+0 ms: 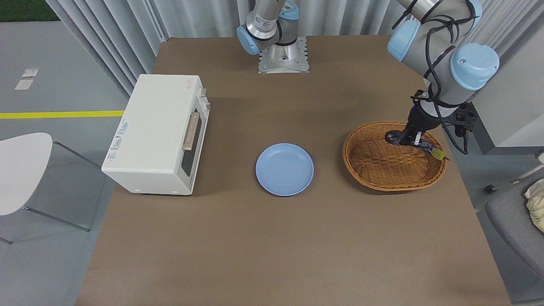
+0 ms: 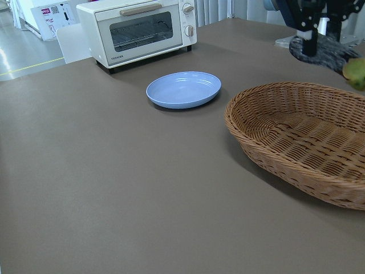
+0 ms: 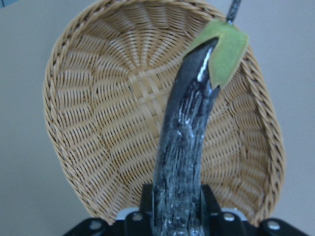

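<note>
My gripper is shut on an eggplant (image 3: 184, 123), dark and glossy with a green cap, held raised over the wicker basket (image 1: 380, 171). In the left view the eggplant (image 2: 319, 52) hangs above the basket (image 2: 268, 148), green end to the right. The wrist view shows the basket's woven floor (image 3: 113, 113) around the eggplant, with nothing else visible in it. In the front view the arm covers part of the eggplant.
A blue plate (image 1: 284, 169) lies left of the basket. A white toaster oven (image 1: 145, 132) with its door shut stands further left. My own arm's base (image 1: 275, 63) is at the back. The front of the table is clear.
</note>
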